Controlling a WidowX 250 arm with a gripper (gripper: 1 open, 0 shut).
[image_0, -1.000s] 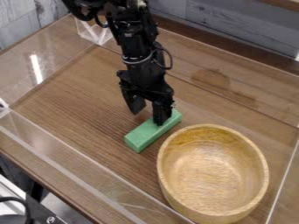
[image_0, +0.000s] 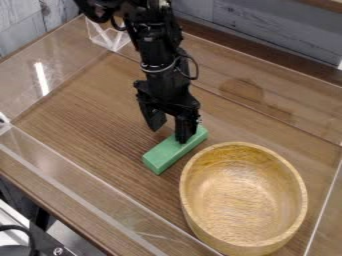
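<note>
A black robot arm hangs from the top middle of the camera view, its gripper (image_0: 171, 124) low over a flat green bar (image_0: 170, 152) that lies diagonally on the wooden table. The black fingers stand apart, one near the bar's upper end. Whether they touch the bar cannot be told from this angle.
A large yellow oval bowl (image_0: 243, 200) sits at the lower right, close beside the green bar. The table (image_0: 74, 120) is clear on the left and behind the arm on the right. Clear plastic items stand at the top left and left edge.
</note>
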